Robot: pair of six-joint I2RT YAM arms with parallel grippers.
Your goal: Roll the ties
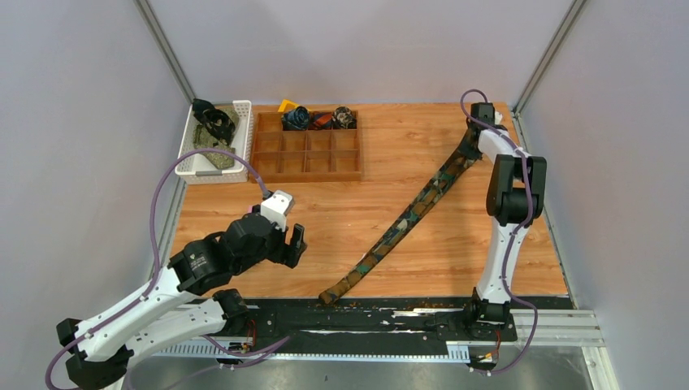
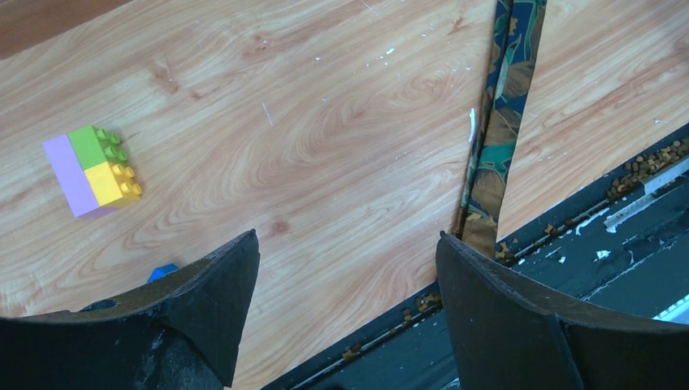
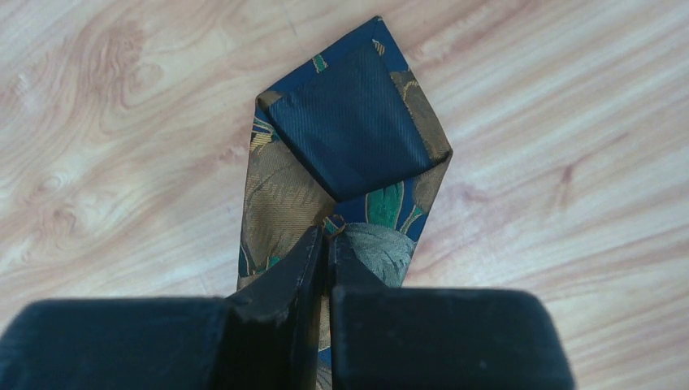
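Note:
A long camouflage-like patterned tie (image 1: 406, 219) lies diagonally across the table, from the front middle to the back right; its lower stretch (image 2: 504, 130) shows in the left wrist view. At the back-right end my right gripper is shut on the tie, just below its folded tip (image 3: 349, 122), which shows dark blue lining. My left gripper stands open over bare wood, left of the tie, with nothing between its fingers.
A wooden divided box (image 1: 306, 166) holds several rolled ties in its back row. A white basket (image 1: 185, 162) with ties stands beside it. Toy blocks (image 2: 77, 179) lie near my left gripper. The middle of the table is largely clear.

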